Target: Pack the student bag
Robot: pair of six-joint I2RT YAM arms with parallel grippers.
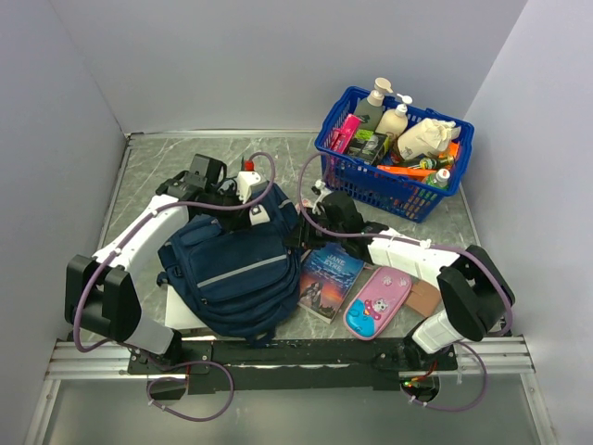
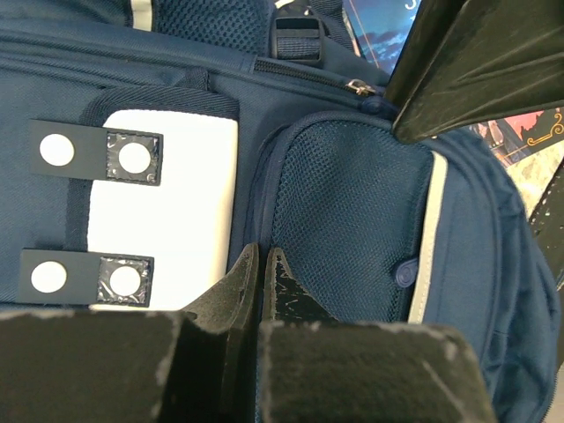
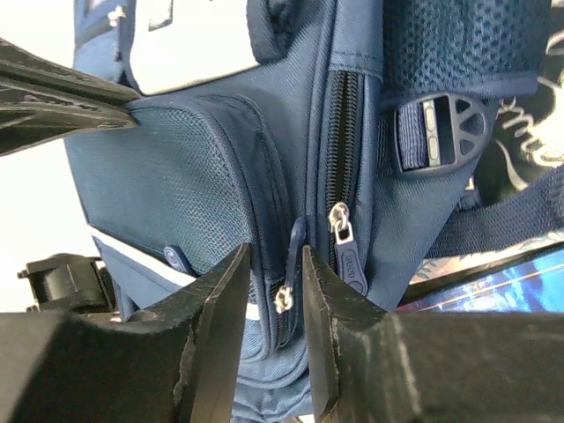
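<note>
The navy backpack (image 1: 236, 273) lies on the table with a pale stripe across it. My left gripper is shut on the fabric along the edge of the mesh pocket (image 2: 348, 203), beside a white panel (image 2: 167, 203) with snaps. At the bag's right side, my right gripper stands part open. A small zipper pull (image 3: 296, 242) rises between its fingers, nearer the right one; a gap shows on the left. Another zipper pull (image 3: 351, 260) hangs just right of them. The Jane Eyre book (image 1: 331, 278) and the pink pencil case (image 1: 380, 301) lie right of the bag.
A blue basket (image 1: 371, 185) full of bottles and packets stands at the back right. A brown item (image 1: 424, 297) lies right of the pencil case, and something white (image 1: 181, 311) shows under the bag's left edge. Bare table (image 1: 148, 176) shows at the back left.
</note>
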